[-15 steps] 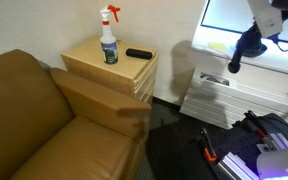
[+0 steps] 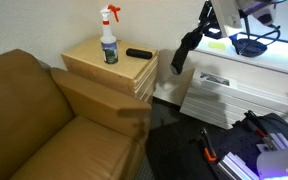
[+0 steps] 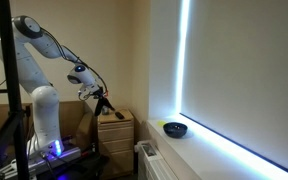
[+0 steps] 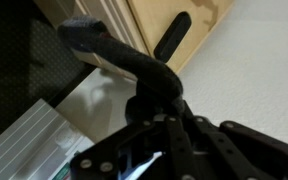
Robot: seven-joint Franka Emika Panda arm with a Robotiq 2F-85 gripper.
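Note:
A long dark piece, seemingly cloth point(image 2: 188, 48), hangs from my gripper point(image 2: 210, 12) in exterior view 1, over the gap right of the wooden cabinet. In the wrist view the dark cloth point(image 4: 124, 55) extends from the gripper toward the upper left. The fingers are shut on its near end; the fingers themselves are dark and hard to make out. Exterior view 2 has the cloth point(image 3: 104, 104) small, near the top of the cabinet.
A spray bottle point(image 2: 109, 40) and a black oblong object point(image 2: 139, 53) rest on the wooden cabinet point(image 2: 79, 50). A black bowl point(image 3: 175, 130) sits on the window ledge point(image 3: 199, 155). White drawers point(image 2: 219, 100) stand below it, and a brown sofa point(image 2: 64, 130) fills the left.
My gripper has moved left with the dark cloth, from above the white drawers toward the cabinet. The cloth now slants down to the left. Objects on the cabinet have stayed put.

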